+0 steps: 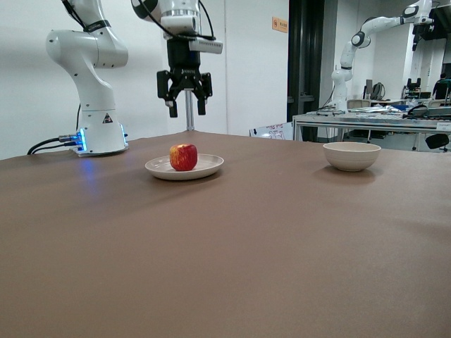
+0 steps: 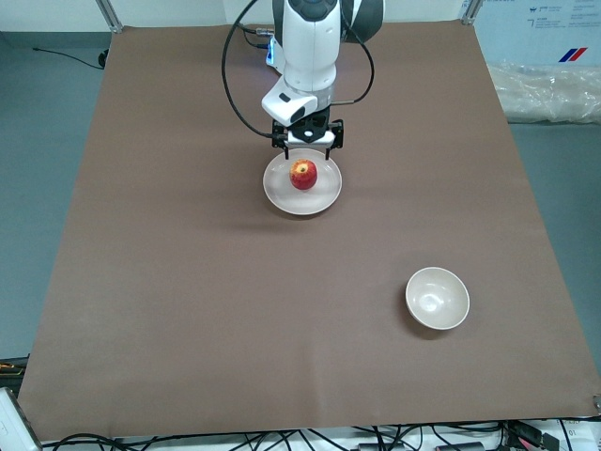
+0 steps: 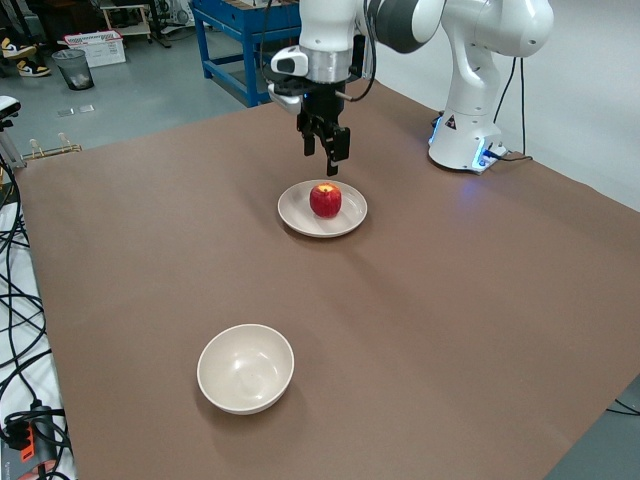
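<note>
A red apple (image 2: 302, 175) rests in the middle of a white plate (image 2: 329, 193); it shows also on the plate in the top view (image 1: 183, 158) and right view (image 3: 325, 200). My black gripper (image 2: 307, 153) hangs above the far side of the plate, open, with its fingertips apart and nothing between them; in the top view the gripper (image 1: 185, 105) is well clear above the apple. An empty white bowl (image 2: 438, 299) stands nearer the front right in the left view, and lower middle in the right view (image 3: 245, 370).
The brown table (image 2: 207, 301) is otherwise bare. Cables and devices run along one edge, in the foreground of the left view. A wall stands behind the arm's base, and another arm on a separate bench shows in the top view's background.
</note>
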